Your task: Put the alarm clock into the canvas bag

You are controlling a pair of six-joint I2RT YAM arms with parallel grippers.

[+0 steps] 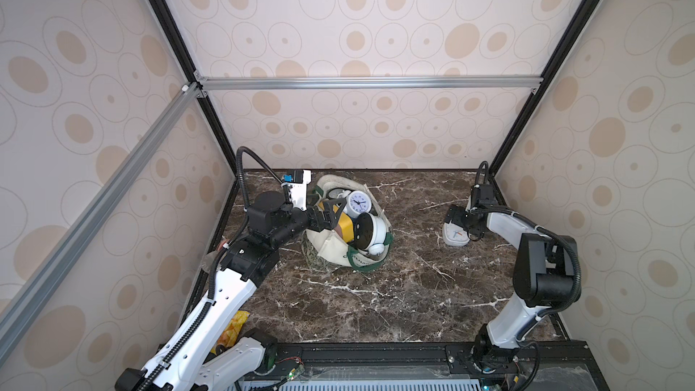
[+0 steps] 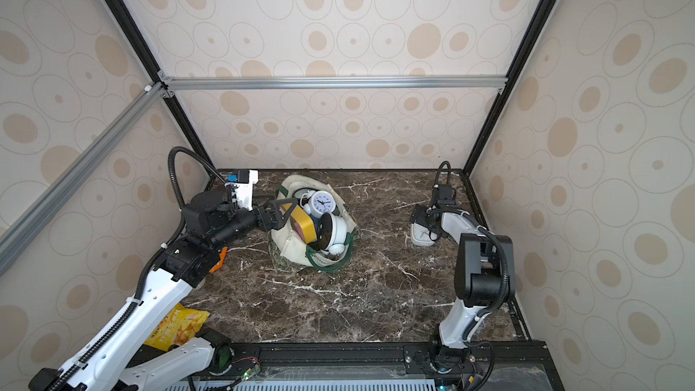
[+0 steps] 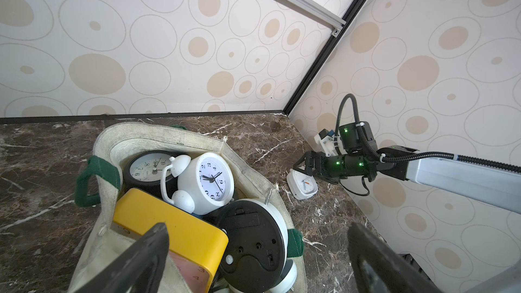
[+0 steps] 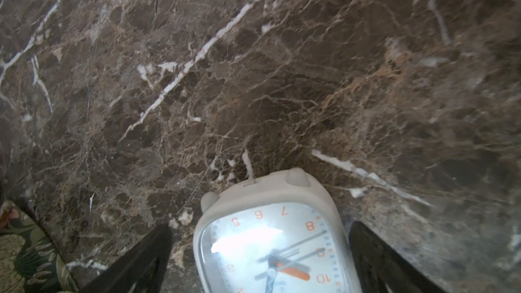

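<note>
A white squarish alarm clock [image 4: 271, 244] with a pale dial and small feet lies face up on the dark marble table. In the right wrist view my open right gripper has its blurred fingers either side of the clock, with no clear grip. From above, that clock [image 1: 456, 236] sits partly under the right gripper [image 1: 463, 223]. The cream canvas bag [image 1: 329, 247] with green trim holds several clocks: a white round one [image 3: 212, 180], a yellow box-shaped one [image 3: 179, 233] and a black-backed one [image 3: 249, 244]. Over the bag's left side my left gripper stands open and empty.
Bare marble [image 1: 416, 275] lies between the bag and the loose clock, and along the front. A yellow packet [image 2: 177, 326] rests near the front left, beside the left arm. Patterned walls enclose the table on the left, back and right.
</note>
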